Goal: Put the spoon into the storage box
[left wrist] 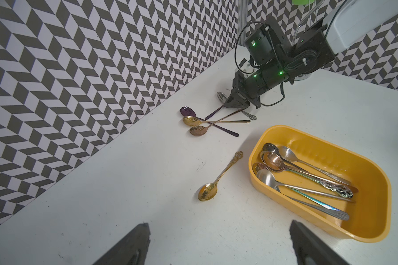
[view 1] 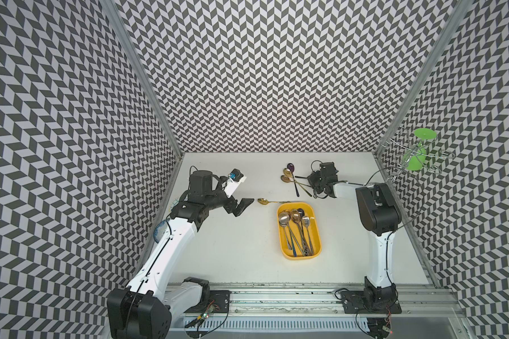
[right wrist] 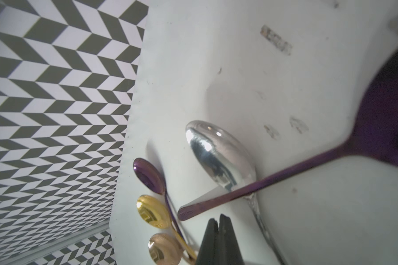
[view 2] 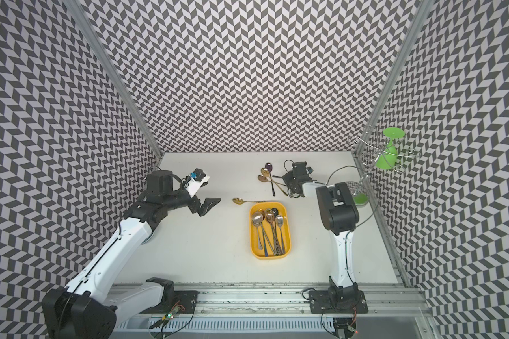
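Observation:
My right gripper is shut, nothing visible between its tips, just over the spoons at the back of the table. Under and around it in the right wrist view lie a silver spoon (right wrist: 223, 154), a purple spoon crossing it with its handle (right wrist: 269, 178), and a smaller purple spoon (right wrist: 148, 175). Beside these are a gold spoon (right wrist: 153, 211) and a copper spoon (right wrist: 164, 248). The yellow storage box (left wrist: 322, 141) holds several spoons. Another gold spoon (left wrist: 207, 191) lies on the table left of the box. My left gripper is open and empty, above the table at left.
A green object in a wire rack (view 1: 415, 158) stands at the right wall. White table (view 1: 226, 248) is otherwise bare to the left of the box and in front of it. The right forearm (view 1: 379, 206) reaches across the right side.

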